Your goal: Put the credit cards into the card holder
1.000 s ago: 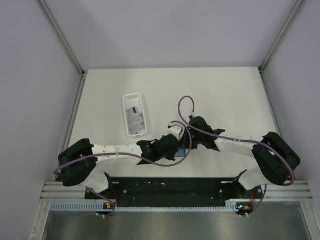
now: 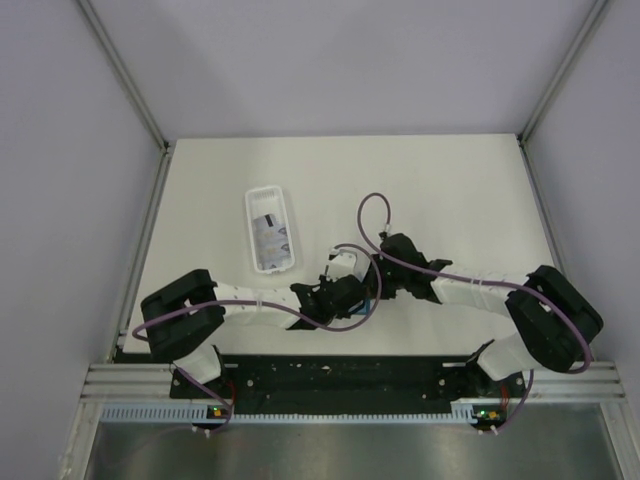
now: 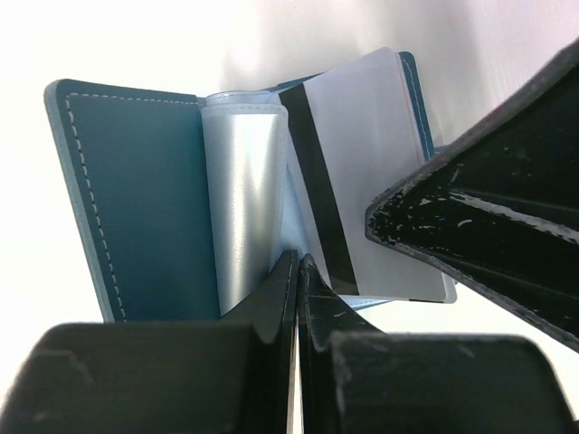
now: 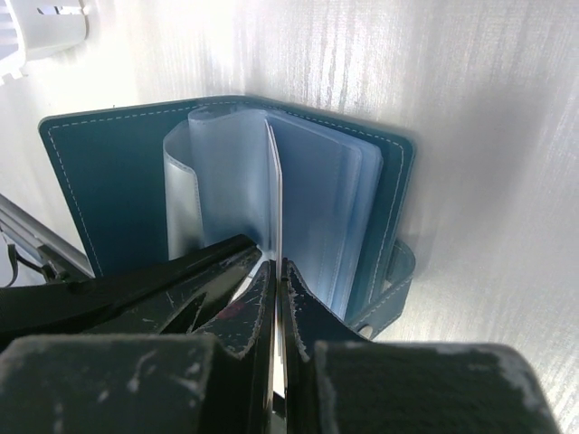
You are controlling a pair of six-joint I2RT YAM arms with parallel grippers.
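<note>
The teal card holder (image 3: 136, 199) stands open on the table, its clear plastic sleeves (image 3: 242, 199) bulging up in the middle. A grey-white credit card (image 3: 371, 154) with a black stripe stands among the sleeves. In the right wrist view this card (image 4: 278, 199) shows edge-on, its near end between the fingertips of my right gripper, which is shut on it. My left gripper is shut, its tips against the edge of the curled sleeves; whether plastic is pinched between them cannot be told. From above, both arms largely cover the holder (image 2: 362, 306).
A white tray (image 2: 282, 264) with cards (image 2: 270, 240) in it stands to the left behind the grippers. The two grippers are very close together over the holder. The table (image 2: 430, 190) is clear at the back and right.
My left gripper has shifted slightly left over the holder, its arm bending a little. My right arm has hardly moved, and the tray stays in place.
</note>
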